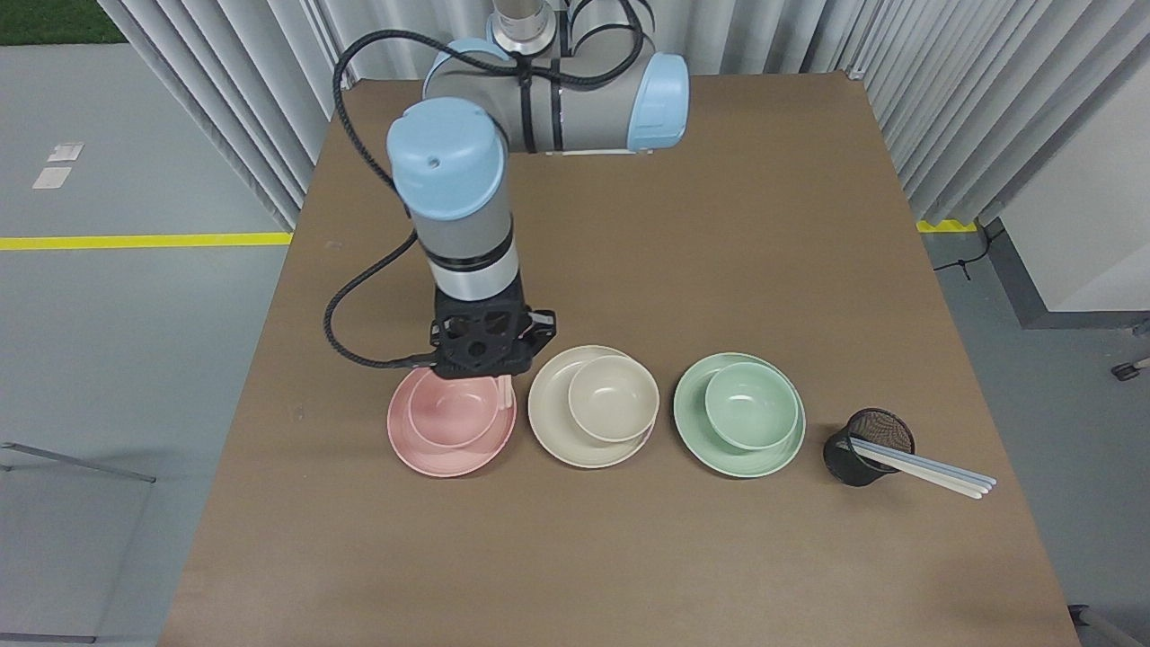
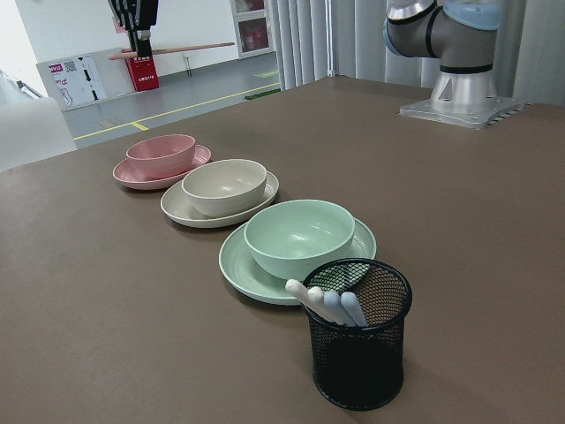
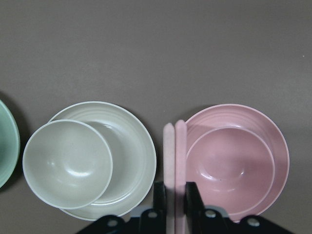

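The gripper is shut on a pair of pink chopsticks (image 3: 179,151), held in the air over the gap between the pink and cream settings. In the left view it hangs high at the top left with the chopsticks (image 2: 194,48) roughly level. The pink bowl (image 2: 161,155) sits on a pink plate (image 3: 224,109), the cream bowl (image 1: 614,399) on a cream plate (image 1: 557,420), and the green bowl (image 1: 751,405) on a green plate (image 1: 695,420).
A black mesh cup (image 2: 357,353) at the right holds white and pale blue chopsticks (image 1: 938,471), leaning out. The brown table (image 1: 647,550) is clear in front and behind the row of dishes.
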